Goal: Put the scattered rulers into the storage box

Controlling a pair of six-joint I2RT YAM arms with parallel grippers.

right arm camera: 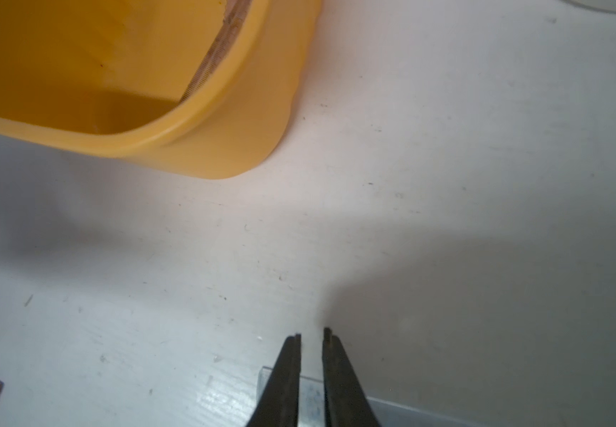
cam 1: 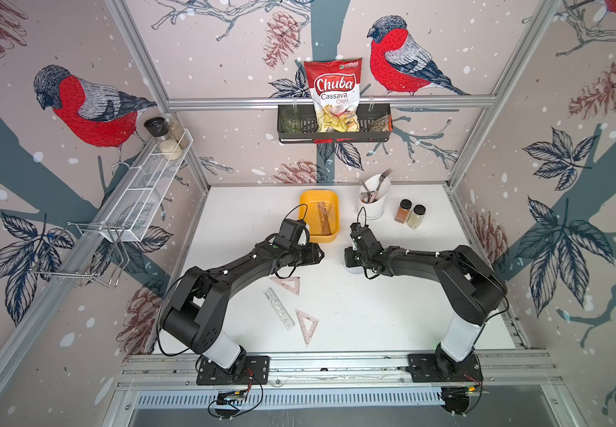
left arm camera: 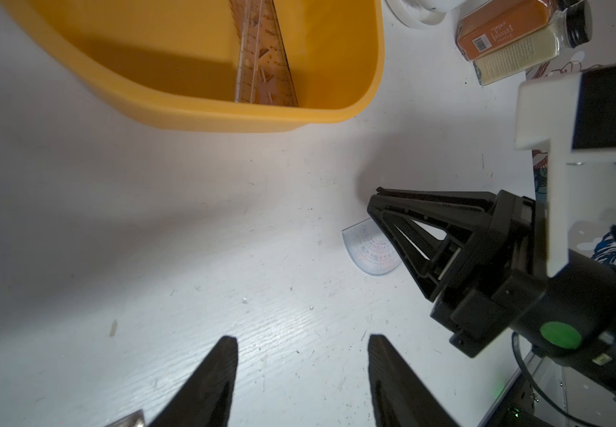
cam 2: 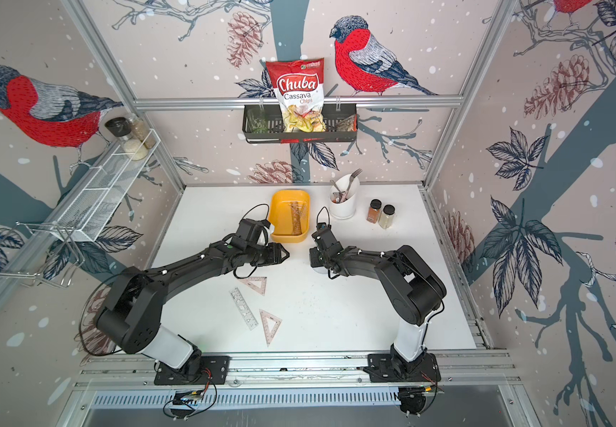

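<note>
The orange storage box [cam 1: 307,216] holds pinkish and clear rulers [left arm camera: 269,64]. A clear protractor [left arm camera: 370,247] lies on the table in front of the box. My right gripper is over it, shut to a narrow gap; the protractor's straight edge passes under the fingers, and whether they grip it does not show. The left gripper stands open above bare table near the box, nothing between its fingers. Toward the front left lie a pink triangle [cam 1: 286,284], a clear ruler [cam 1: 279,308] and a second pink triangle [cam 1: 306,327].
Behind the right arm stand a white cutlery holder [cam 1: 373,205] and two spice jars [cam 1: 409,214]. Both arms face each other closely in front of the box. A shelf basket [cam 1: 334,124] with a chip bag hangs on the back wall. The table's front right is clear.
</note>
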